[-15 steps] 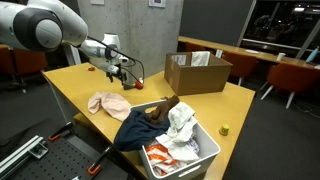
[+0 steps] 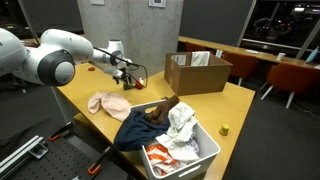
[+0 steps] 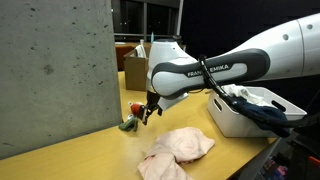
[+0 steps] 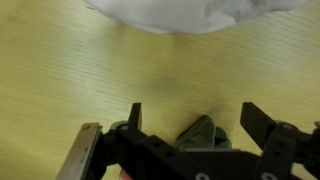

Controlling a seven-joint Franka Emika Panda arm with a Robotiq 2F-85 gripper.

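My gripper stands open, its two fingers spread wide in the wrist view with bare table between their tips. Below that gap, close to the palm, lies a small dark grey-green item (image 4: 203, 130), partly hidden by the gripper. Exterior view 2 has the gripper (image 3: 148, 112) above the table, near the dark item (image 3: 128, 124) and a red object (image 3: 137, 108) behind it. A pale pink cloth (image 3: 178, 148) lies crumpled and flat on the table, clear of the fingers; its edge (image 4: 200, 10) crosses the top of the wrist view.
A white crate (image 2: 207, 155) filled with dark, white and orange cloths sits at the table's front. Behind it stands a brown box (image 2: 198, 78). A small yellow-green item (image 2: 224, 129) is at the right. Wooden tabletop around the pink cloth is bare.
In exterior view 1 the gripper has shifted somewhat to the right, and the arm's thick links have swung lower. The pink cloth and the crate have stayed in place.
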